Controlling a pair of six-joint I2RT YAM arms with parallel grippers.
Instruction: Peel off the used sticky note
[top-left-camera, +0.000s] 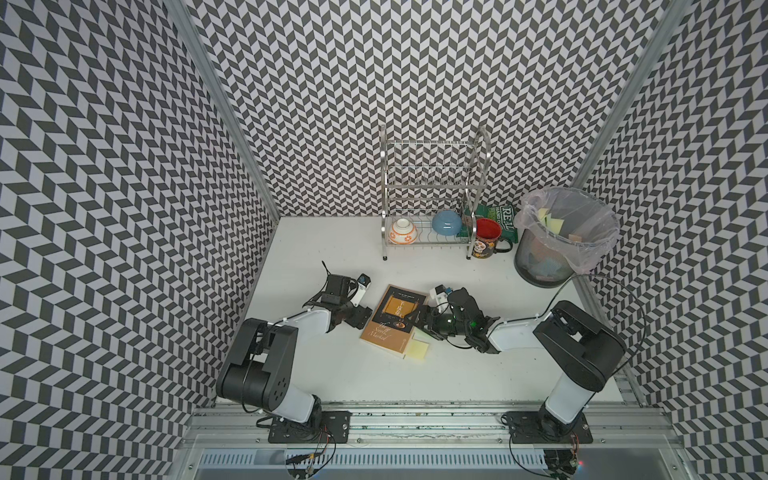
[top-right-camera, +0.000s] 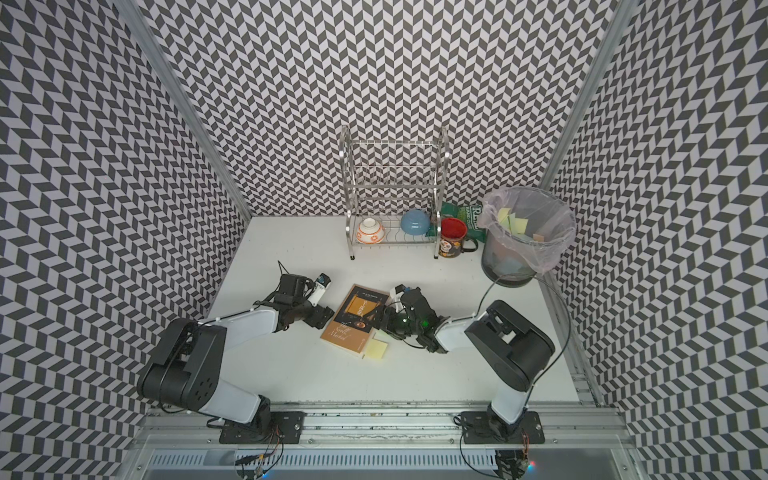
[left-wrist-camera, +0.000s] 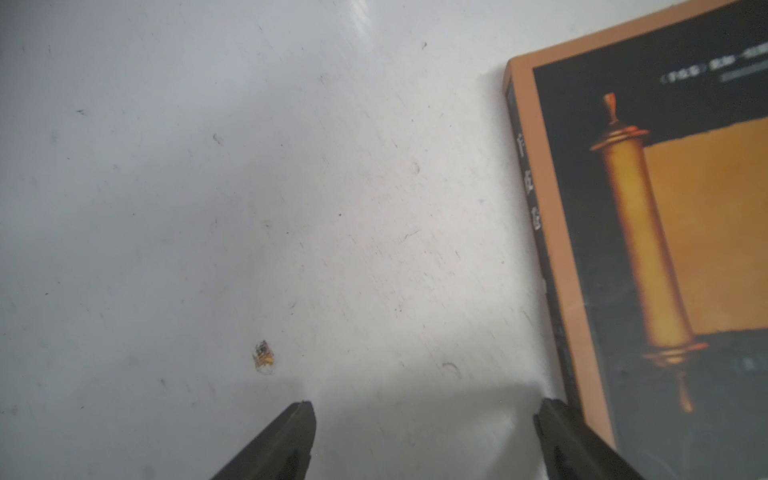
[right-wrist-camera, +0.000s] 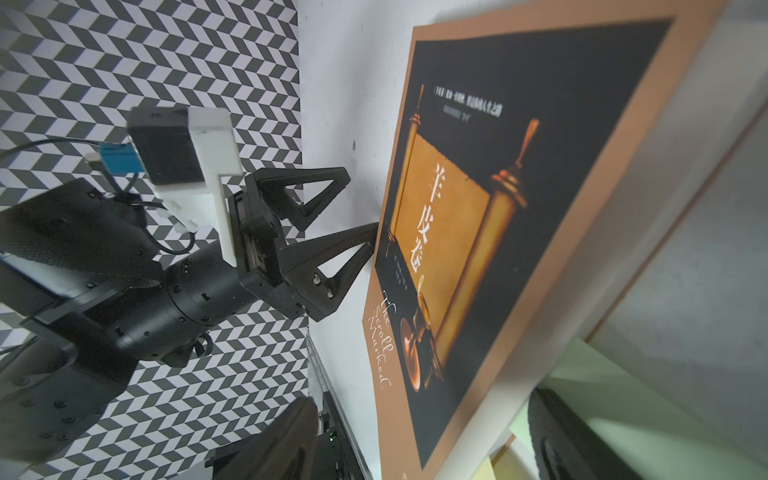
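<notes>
A brown and black book (top-left-camera: 389, 336) lies on the table between my two grippers. Yellow sticky notes (top-left-camera: 417, 349) stick out from its lower right edge. Up close in the right wrist view, a pale green-looking note (right-wrist-camera: 640, 400) projects from the book's page side, and a bit of yellow note shows below it. My right gripper is open at that edge, one finger (right-wrist-camera: 560, 432) against or just over the note; I cannot tell if they touch. My left gripper stands open and empty at the book's left side, its right finger beside the spine.
A lined waste bin (top-left-camera: 552, 256) holding several notes stands at the back right. A wire rack (top-left-camera: 432, 185) with an orange-patterned bowl (top-left-camera: 402, 232) and a blue bowl (top-left-camera: 446, 223) is at the back, with a mug (top-left-camera: 485, 238) beside it. Table front is clear.
</notes>
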